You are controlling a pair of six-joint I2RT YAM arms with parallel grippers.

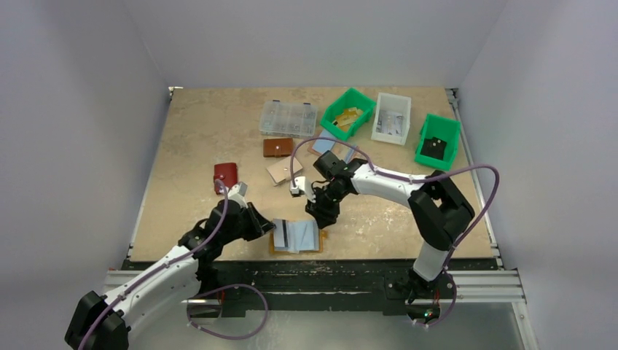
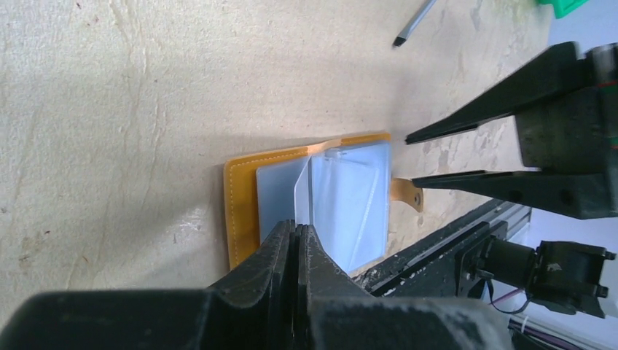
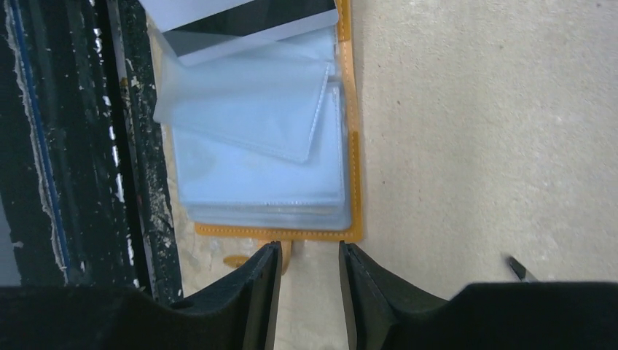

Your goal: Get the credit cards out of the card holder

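Observation:
The card holder (image 2: 240, 186), tan with stitched edges, lies spread on the table, its clear bluish sleeves (image 3: 248, 171) facing up. My left gripper is shut on a credit card (image 2: 302, 193), which stands nearly edge-on in the left wrist view. In the right wrist view the card's dark stripe (image 3: 248, 23) shows above the sleeves, and one sleeve is lifted and tilted. My right gripper stands open with nothing between its fingers, above the holder's strap end. How much of the card is still inside a sleeve is hidden.
A red wallet (image 1: 226, 177), a brown wallet (image 1: 278, 147) and a beige holder (image 1: 284, 170) lie behind. Green bins (image 1: 348, 109), a white bin (image 1: 392, 117) and a clear organizer (image 1: 288, 117) stand at the back. The table's front edge runs close beside the holder.

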